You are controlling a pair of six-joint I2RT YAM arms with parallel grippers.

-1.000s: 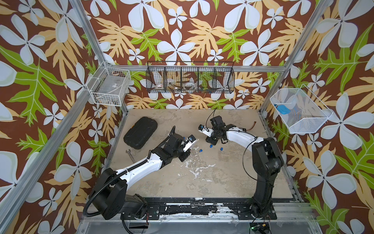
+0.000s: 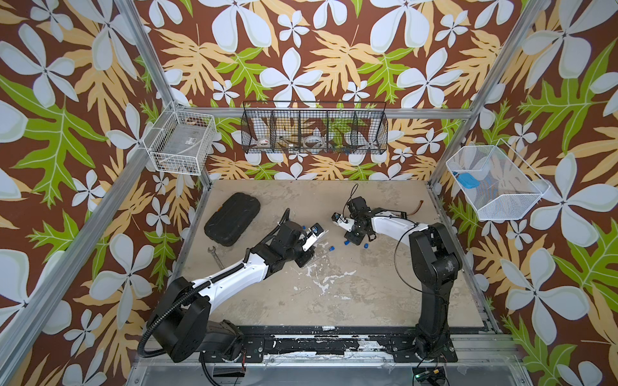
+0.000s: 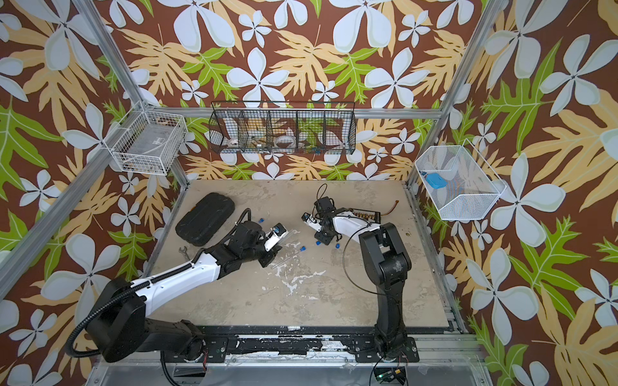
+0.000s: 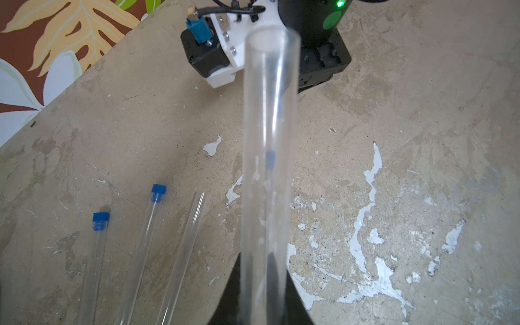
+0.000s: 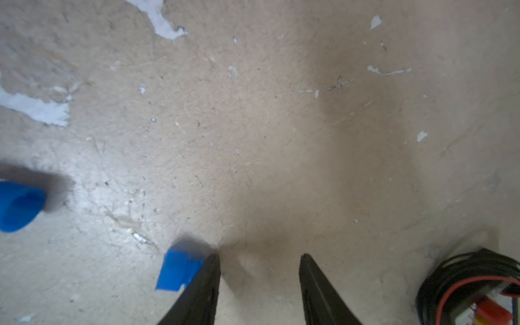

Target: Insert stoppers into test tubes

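Note:
In the left wrist view a clear, uncapped test tube (image 4: 269, 140) stands up with its mouth toward the camera. My left gripper is shut on its lower part. My right gripper is open with bare tabletop between its fingertips. One blue stopper (image 5: 177, 270) lies just outside its left finger (image 5: 204, 289); whether they touch I cannot tell. Farther left lies another blue stopper (image 5: 20, 205), its hollow end showing. From above, blue stoppers (image 2: 332, 248) (image 2: 366, 245) lie on the table near the right gripper.
Two tubes with blue stoppers (image 4: 158, 192) (image 4: 100, 221) and an uncapped tube (image 4: 187, 249) lie left of the held one. A cable coil (image 5: 476, 281) sits right of the right gripper. A black case (image 2: 232, 218) and a wrench (image 2: 215, 256) occupy the table's left.
The right gripper has shifted slightly right and toward the table front, coming over the stoppers. The left arm holds still.

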